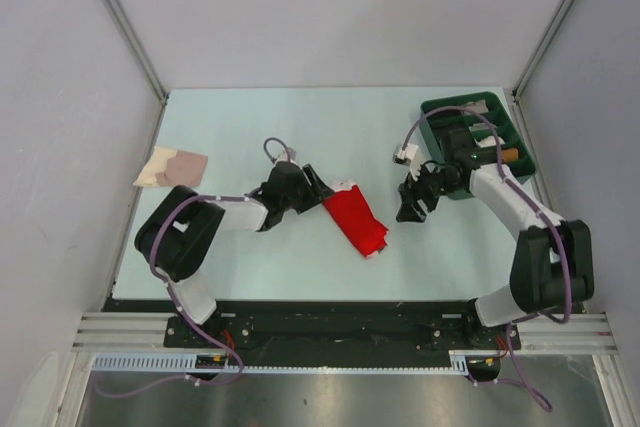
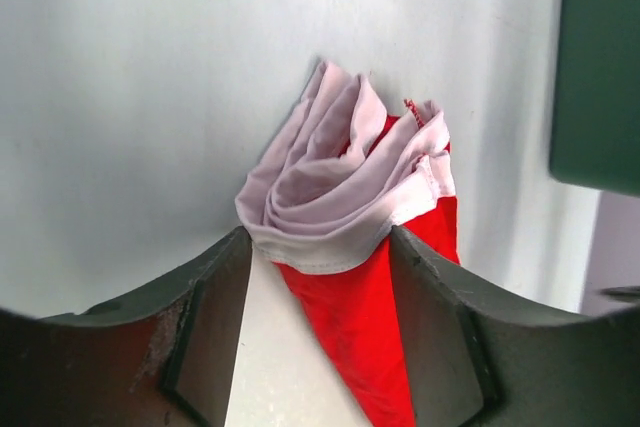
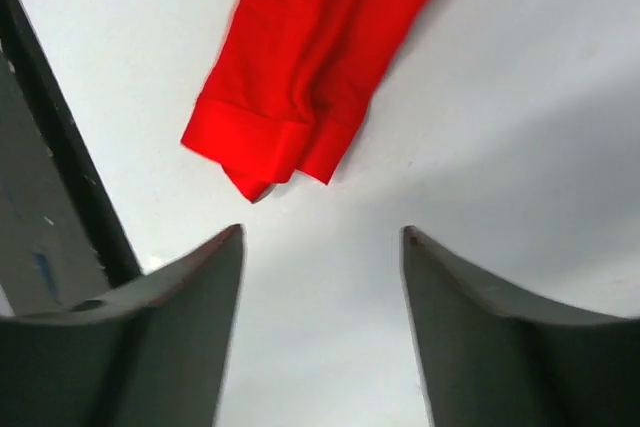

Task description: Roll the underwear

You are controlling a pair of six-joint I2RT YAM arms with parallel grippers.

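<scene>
The red underwear lies as a narrow folded strip point(image 1: 353, 220) on the white table, slanting from near my left gripper down to the right. Its pale pink waistband point(image 2: 330, 197) is bunched at the upper end. My left gripper is shut on that waistband end, with a fold pinched between its fingertips. My right gripper point(image 1: 411, 209) hangs to the right of the strip, apart from it. In the right wrist view its fingers point(image 3: 215, 277) stand open with only bare table between them, and the red lower end point(image 3: 265, 142) lies ahead of them.
At the back right stands a green divided box point(image 1: 432, 137) with several rolled or folded items inside. Beige cloths point(image 1: 172, 167) lie at the table's left edge. The middle back and front of the table are clear.
</scene>
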